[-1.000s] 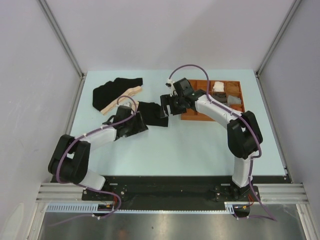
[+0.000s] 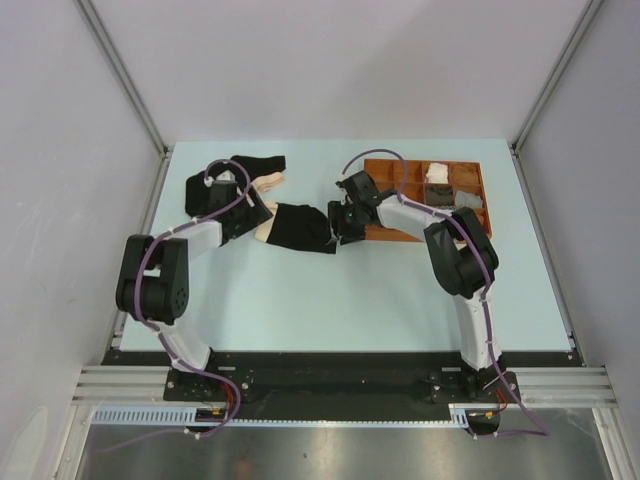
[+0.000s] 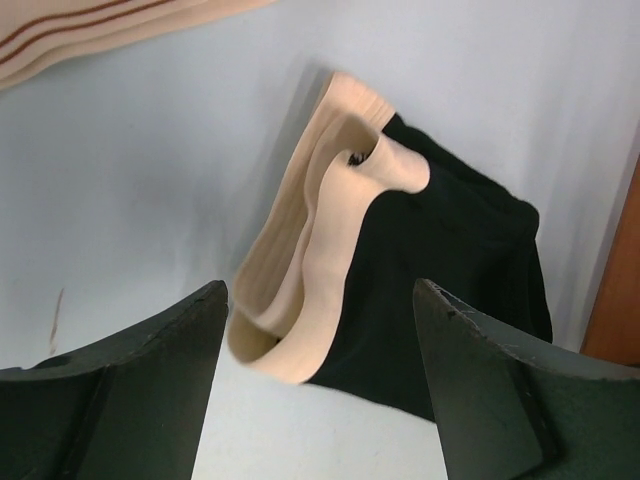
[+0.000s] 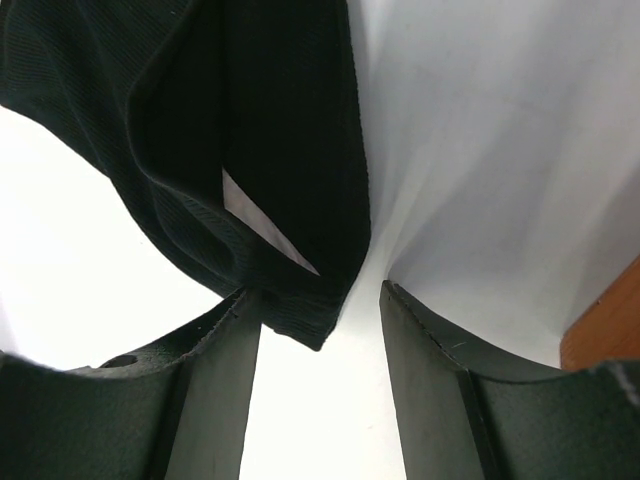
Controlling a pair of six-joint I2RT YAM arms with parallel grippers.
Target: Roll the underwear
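Observation:
The black underwear (image 2: 300, 232) with a beige waistband (image 3: 335, 240) lies partly folded near the table's middle. In the left wrist view the waistband stands up in a loose loop. My left gripper (image 2: 262, 208) is open at the waistband end, its fingers apart and nothing held. At the opposite end is my right gripper, its left fingertip over the black cloth (image 4: 300, 180). A narrow corner of cloth reaches between its fingers, and bare table shows beside the right one; whether the cloth is gripped, I cannot tell.
Another black garment with a beige band (image 2: 268, 182) lies at the back left, partly behind my left arm. A brown compartment box (image 2: 472, 185) holding several folded cloths stands at the right, close to my right gripper. The front table is clear.
My left gripper has moved left and back from the underwear's front side to its waistband end. The right gripper has come down at the cloth's right end, its fingers narrower. The underwear looks unmoved.

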